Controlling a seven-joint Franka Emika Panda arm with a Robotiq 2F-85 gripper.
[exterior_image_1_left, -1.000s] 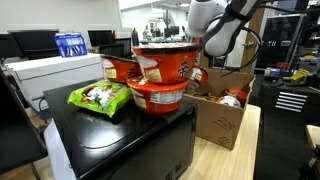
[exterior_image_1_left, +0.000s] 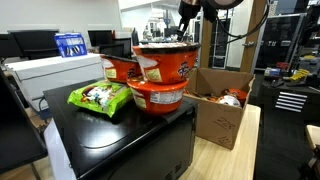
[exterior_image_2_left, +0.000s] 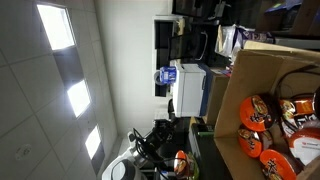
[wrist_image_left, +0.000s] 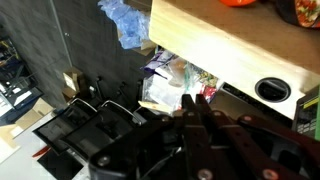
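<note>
My gripper (exterior_image_1_left: 184, 26) hangs in the air just behind and above the stacked red bowls, partly cut off at the upper edge of exterior view 1. In the wrist view its dark fingers come up from the bottom and stand together, with nothing showing between them. Red instant-noodle bowls (exterior_image_1_left: 160, 98) are stacked on the black cabinet (exterior_image_1_left: 100, 135). A green-and-red packet (exterior_image_1_left: 100, 97) lies to their left. Beside the cabinet stands an open cardboard box (exterior_image_1_left: 217, 122), holding several red bowls with round lids (exterior_image_2_left: 257, 112).
Beneath the gripper, the wrist view shows a wooden table edge (wrist_image_left: 225, 50), clear plastic bags (wrist_image_left: 170, 80) and dark floor. A blue-and-white box (exterior_image_1_left: 70, 45) sits on the white surface at the back left.
The arm has risen and its gripper has shifted slightly left behind the stacked bowls. The bowls, packet and cardboard box stay where they were.
</note>
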